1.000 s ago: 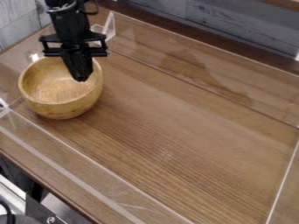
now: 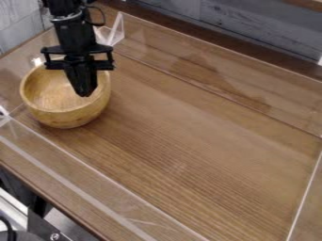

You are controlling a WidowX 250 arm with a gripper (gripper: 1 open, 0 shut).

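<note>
A round tan wooden bowl [image 2: 63,111] sits at the left of the wooden table. My black gripper [image 2: 83,87] is over its back part, fingertips hanging down inside or just above the bowl. I see nothing held between the fingers; their exact spacing is hard to tell at this size.
The table [image 2: 201,141] is bare and clear across its middle and right. A grey plank wall [image 2: 239,28] runs along the back. A white translucent object [image 2: 108,30] stands behind the arm at the back left. The table's front left edge is near the bowl.
My gripper has shifted slightly, a little to the left and down compared with about a second ago. The bowl looks nearly unchanged.
</note>
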